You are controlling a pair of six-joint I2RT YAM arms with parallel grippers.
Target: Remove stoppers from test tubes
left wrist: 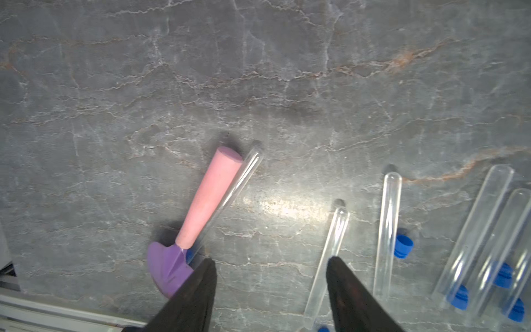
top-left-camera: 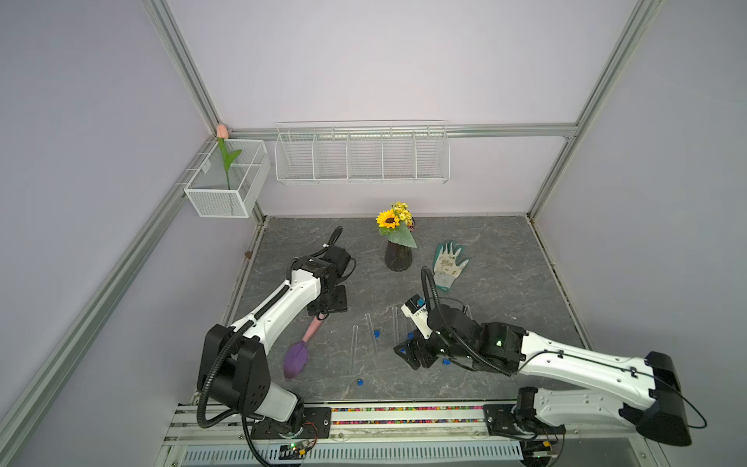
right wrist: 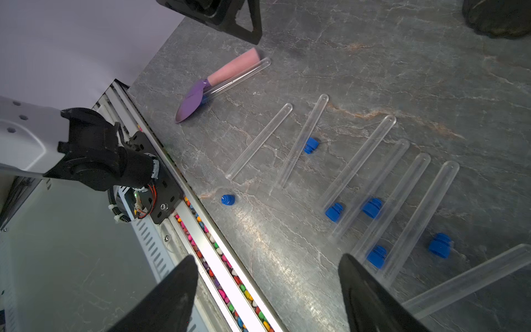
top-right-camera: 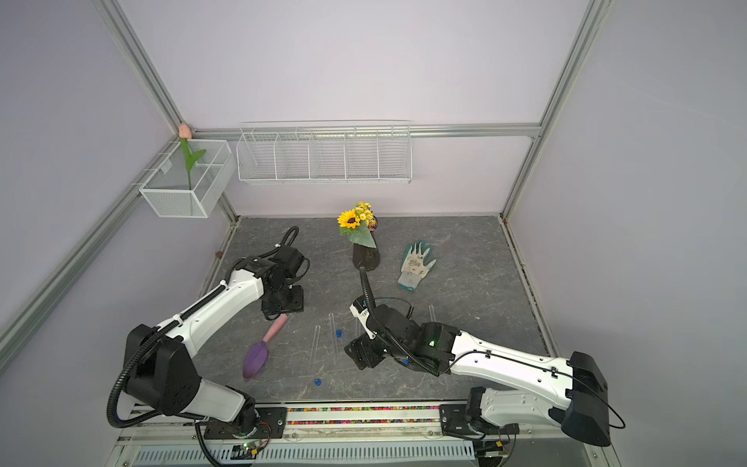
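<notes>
Clear test tubes lie flat on the grey table; in the right wrist view one tube point(right wrist: 260, 141) has an open-looking end and a blue stopper point(right wrist: 228, 199) apart from it. A second tube point(right wrist: 301, 142) has a stopper point(right wrist: 310, 145) beside it. Farther right are several tubes point(right wrist: 424, 213) with blue stoppers point(right wrist: 440, 245) among them. Another tube point(left wrist: 239, 182) runs along a spoon, blue showing at its lower end. My left gripper is open above the table, holding nothing. My right gripper has its fingers apart, empty, over the table.
The pink-handled purple spoon point(left wrist: 207, 199) lies at the left. A flower vase point(top-left-camera: 398, 257) and a glove point(top-left-camera: 448, 266) stand or lie toward the back. White baskets point(top-left-camera: 362, 155) hang on the rear wall. The back left of the table is clear.
</notes>
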